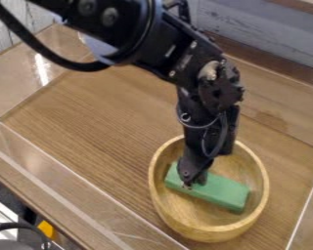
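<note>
A round wooden bowl point(219, 224) sits on the wooden table, holding a green rectangular block point(222, 191) that lies at an angle on its floor. My black gripper point(191, 174) reaches down into the bowl from above, its tips low over the upper left end of the block. The detail between the fingertips is dark and partly hidden; the fingers appear open, and I cannot tell whether they touch the block.
The table point(94, 122) is clear to the left of the bowl. A pale wall stands at the back, and clear edge strips run along the left and front. Cables and a small yellow item lie below the table's edge at bottom left.
</note>
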